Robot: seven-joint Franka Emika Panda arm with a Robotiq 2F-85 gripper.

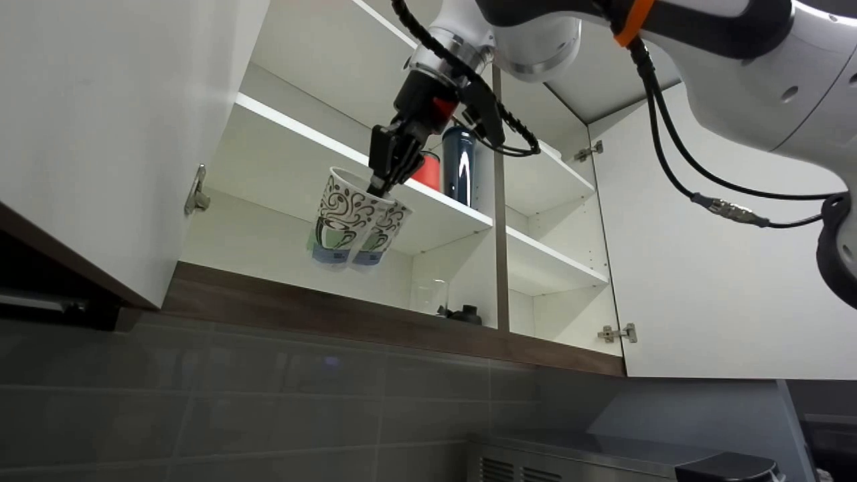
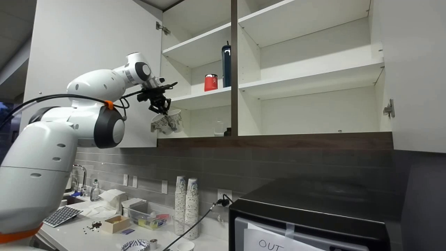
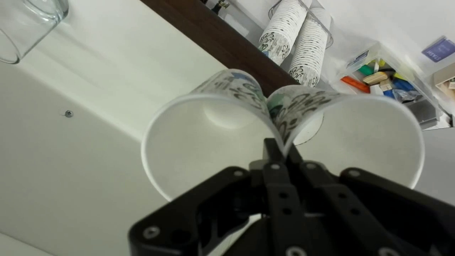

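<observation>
Two white paper cups with brown swirls hang side by side from my gripper, which is shut on their touching rims. In the wrist view, the left cup (image 3: 200,123) and the right cup (image 3: 362,132) both show empty insides, mouths toward the camera. From exterior view 1, the pair (image 1: 347,210) hangs slightly tilted in front of the cabinet's open lower compartment, under the level of the middle shelf (image 1: 305,138). Exterior view 2 has the cups (image 2: 175,119) near the cabinet's left side, clear of the bottom board.
A red tumbler (image 2: 211,82) and a dark blue tall one (image 2: 226,66) stand on the middle shelf. A clear glass (image 2: 219,128) and a small black item (image 1: 466,314) occupy the bottom right. Both cabinet doors are open. Stacked cups (image 2: 191,205) stand on the counter below.
</observation>
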